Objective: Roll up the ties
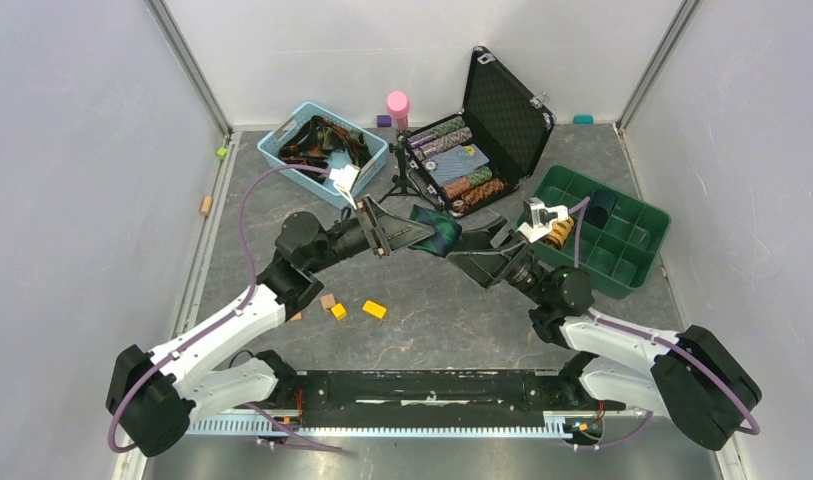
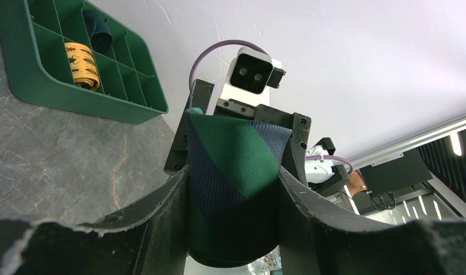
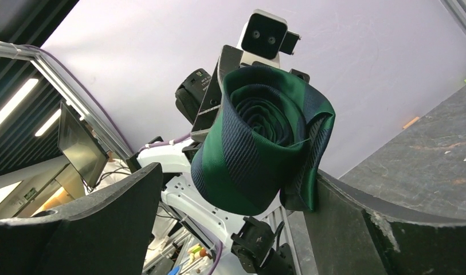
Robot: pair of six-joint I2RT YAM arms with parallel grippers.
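A green and navy striped tie (image 3: pixel 233 154), rolled into a spiral with a short end folded down at its side, hangs in the air between the two arms. My left gripper is shut on the roll, pinching it from both sides. Facing it from the right, my right gripper (image 1: pixel 466 244) stands part open around the roll's near end. In the right wrist view its left finger (image 3: pixel 124 197) is clear of the cloth, while the right finger (image 3: pixel 339 212) is close to the folded end; contact there cannot be made out.
On the right, a green divided box (image 1: pixel 612 235) holds a yellow patterned tie roll (image 2: pixel 82 66) and a dark blue one (image 2: pixel 98 31). A light blue basket (image 1: pixel 377 160) with dark cloth and an open black case (image 1: pixel 502 120) stand at the back. Small blocks (image 1: pixel 375 309) lie front left.
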